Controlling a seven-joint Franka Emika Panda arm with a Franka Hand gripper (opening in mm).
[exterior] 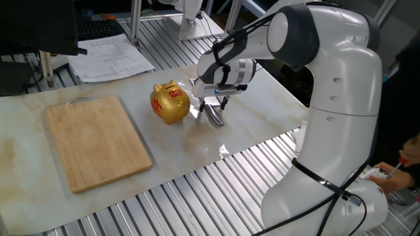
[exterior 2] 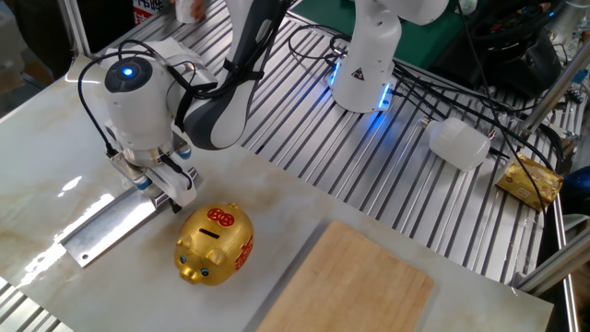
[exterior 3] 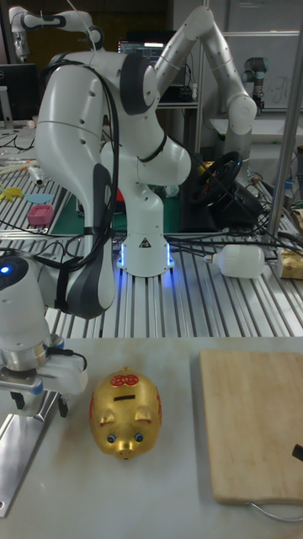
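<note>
A flat metal knife (exterior 2: pixel 103 228) with a broad, cleaver-like blade lies on the pale tabletop. Its handle (exterior: pixel 214 117) points towards the near edge in exterior view 1. Directly above the knife, my gripper (exterior: pixel 212 105) points down, its two fingers spread apart with a visible gap; it is open and holds nothing. In exterior view 2 the gripper's body hides part of the knife. A golden piggy bank (exterior 2: pixel 214 243) with red markings stands close beside the gripper, apart from it. The wooden cutting board (exterior: pixel 98 144) lies flat beyond the piggy bank, with nothing on it.
Slatted metal rails (exterior: pixel 197 200) border the pale table (exterior: pixel 187 147). Papers (exterior: pixel 108 59) and a keyboard lie behind it. A white rounded object (exterior 3: pixel 240 260) and a gold package (exterior 2: pixel 530 182) rest on the rails. A person's hands show at exterior view 1's right edge.
</note>
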